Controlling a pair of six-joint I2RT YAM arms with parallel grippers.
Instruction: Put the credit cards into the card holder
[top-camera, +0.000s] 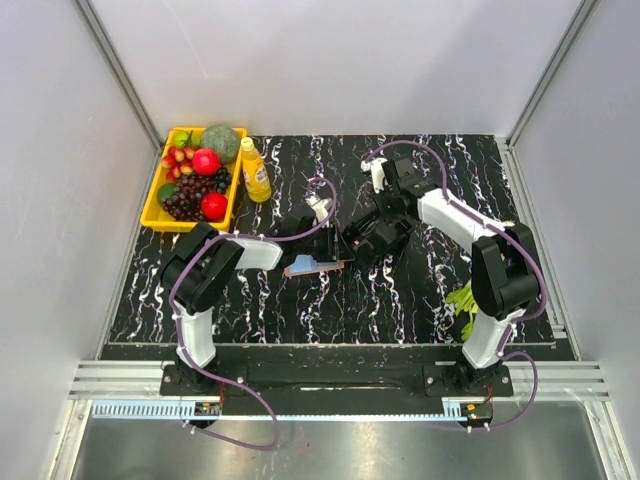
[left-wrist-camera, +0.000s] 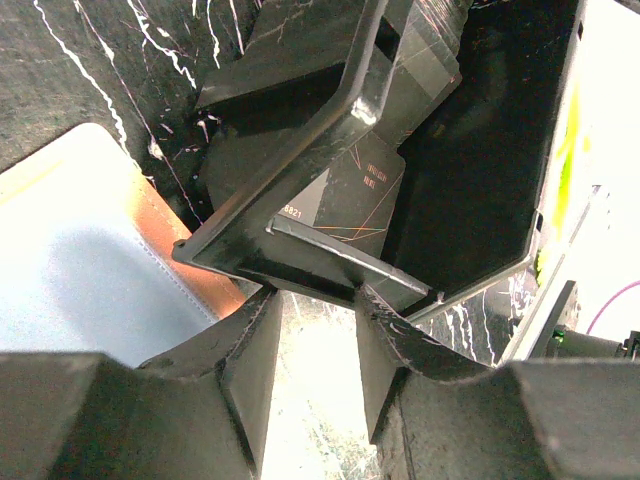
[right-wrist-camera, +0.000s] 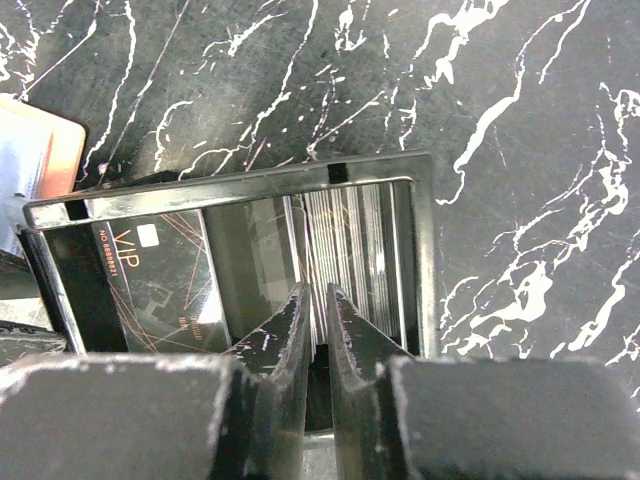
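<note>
The black card holder (top-camera: 375, 240) lies at the table's centre; in the right wrist view its frame (right-wrist-camera: 240, 182) holds a VIP card (right-wrist-camera: 160, 280) and a row of thin card slots (right-wrist-camera: 350, 250). My left gripper is at the holder's near rim (left-wrist-camera: 290, 250), its fingertips either side of a narrow gap; whether it grips the rim is unclear. My right gripper is over the slotted section, fingertips close together, with nothing clearly between them. Dark cards (left-wrist-camera: 350, 200) show inside the holder in the left wrist view.
A blue-and-tan item (top-camera: 305, 266) lies beside the holder under the left arm. A yellow fruit basket (top-camera: 150, 215) and juice bottle (top-camera: 256, 175) stand at the back left; greens (top-camera: 462, 300) lie at the right. The near table is clear.
</note>
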